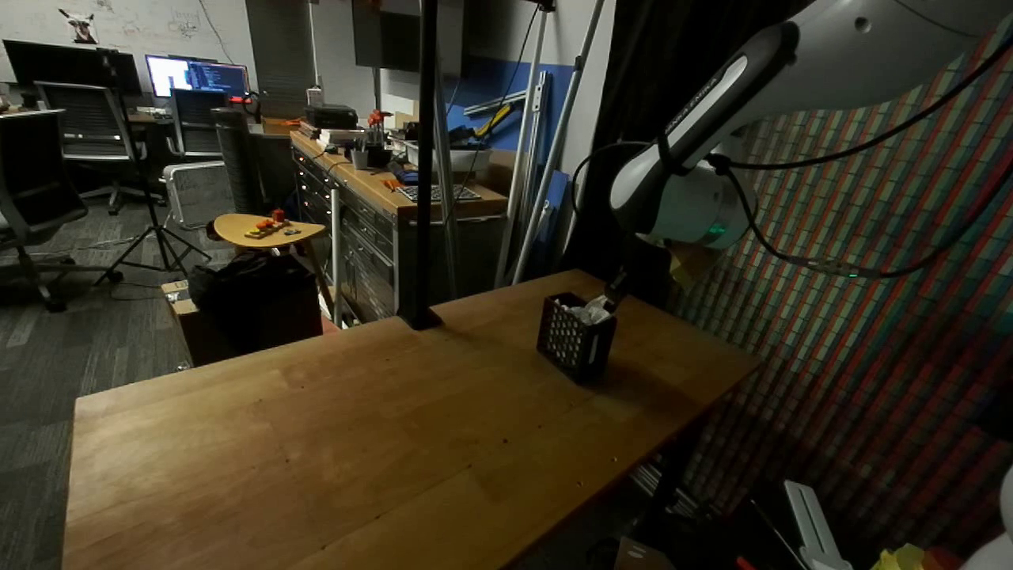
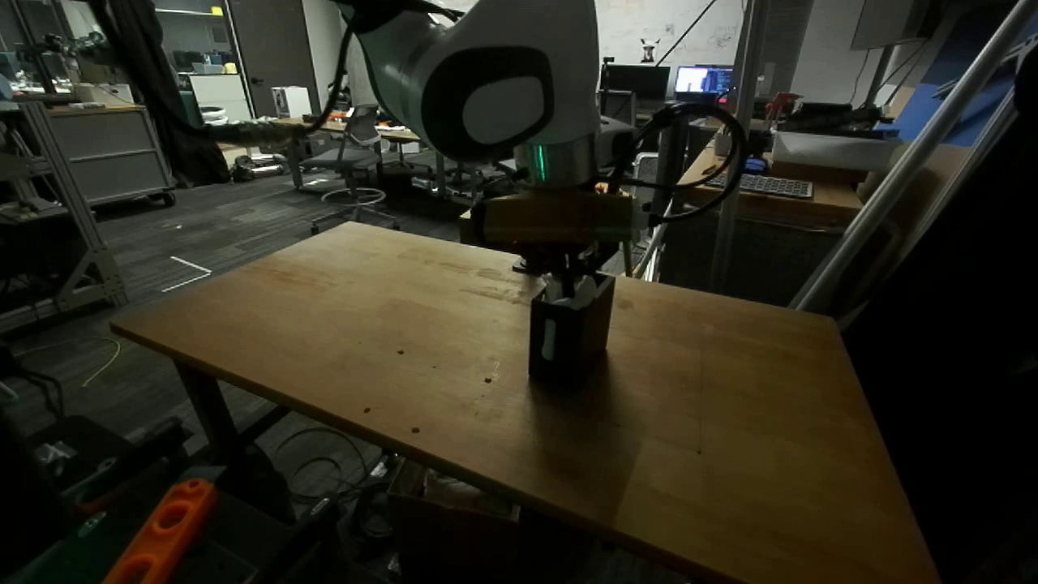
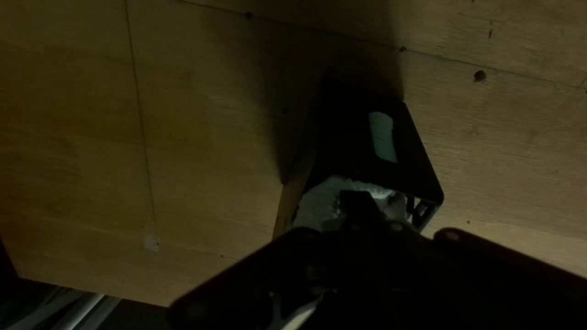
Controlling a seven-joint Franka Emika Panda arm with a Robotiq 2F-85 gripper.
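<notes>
A black basket with slotted sides (image 1: pixel 574 340) stands upright on the wooden table. White crumpled material, like cloth or tissue (image 1: pixel 595 312), fills its mouth and pokes up at the rim on the gripper's side. My gripper (image 1: pixel 608 298) is at that rim, shut on some of this white material. In the wrist view the dark fingers (image 3: pixel 357 206) cover part of the white bundle (image 3: pixel 322 200), and the contact itself is too dark to see clearly. From the other side, the basket (image 2: pixel 581 336) shows a pale patch on its wall, with white stuff (image 2: pixel 584 292) under the fingers.
Bare wooden tabletop (image 1: pixel 361 427) surrounds the basket, widest toward the left in exterior view 1. A black post (image 1: pixel 423 190) rises at the table's back edge. A patterned curtain (image 1: pixel 855 285) hangs behind the arm.
</notes>
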